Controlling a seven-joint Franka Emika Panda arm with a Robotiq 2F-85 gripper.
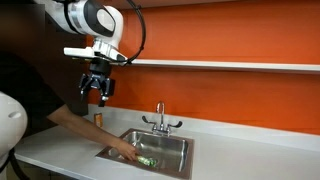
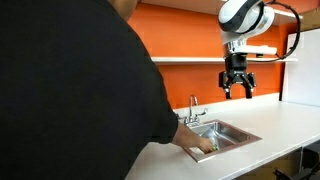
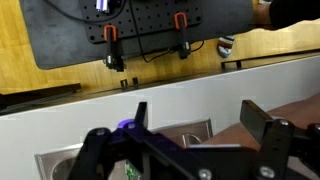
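Observation:
My gripper (image 1: 94,92) hangs high over the counter, to the left of the sink (image 1: 185,158). Its two fingers stand wide apart in the wrist view, with nothing held between them. A person's bare arm (image 1: 85,128) reaches into the sink. By the hand lies a small pale and green item (image 1: 147,161), too small to name. From above, a purple part (image 3: 125,124) shows on my gripper, and a bit of green shows in the basin, partly behind my gripper.
A chrome faucet (image 1: 160,112) rises behind the sink. An orange-brown bottle or jar (image 1: 98,118) stands left of it. The white counter (image 1: 245,150) to the right is clear. A white shelf (image 1: 230,66) runs along the orange wall.

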